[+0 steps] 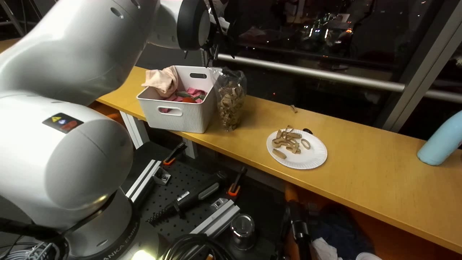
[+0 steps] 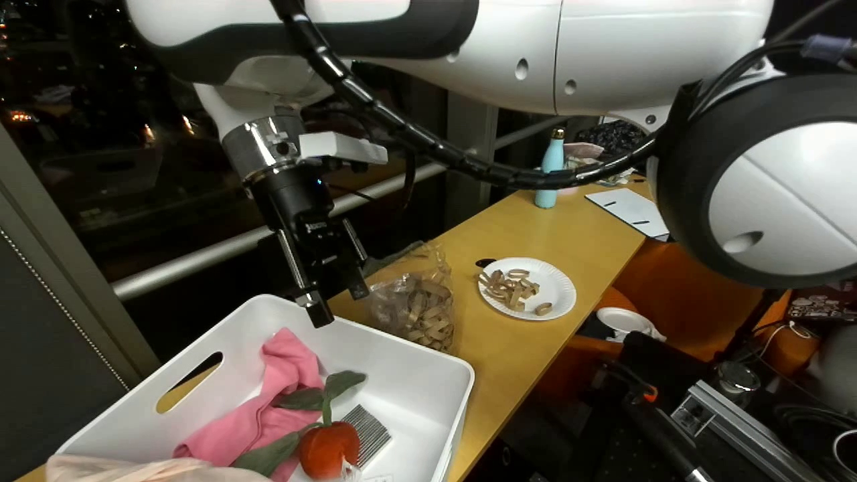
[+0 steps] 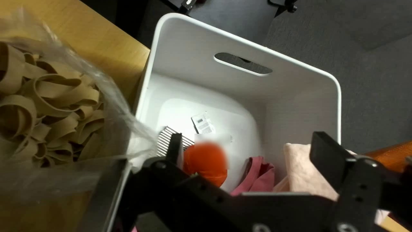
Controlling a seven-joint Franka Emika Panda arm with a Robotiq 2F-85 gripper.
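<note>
My gripper hangs open over the far rim of the white bin, its fingers apart with nothing between them. Inside that bin lie a pink cloth, a red-orange round item with green leaves, and a grey striped piece. A pale peach cloth drapes over one bin corner. Right beside the bin, a clear plastic bag of tan rubber-band-like loops stands upright. In the wrist view the bag's loops fill the left, outside the fingers. A white paper plate holds several loose tan loops.
A pale blue bottle stands at the table's far end, near a white board. Between plate and bottle the wooden table is mostly clear. A window rail runs behind the table. Clamps and tools lie below its front edge.
</note>
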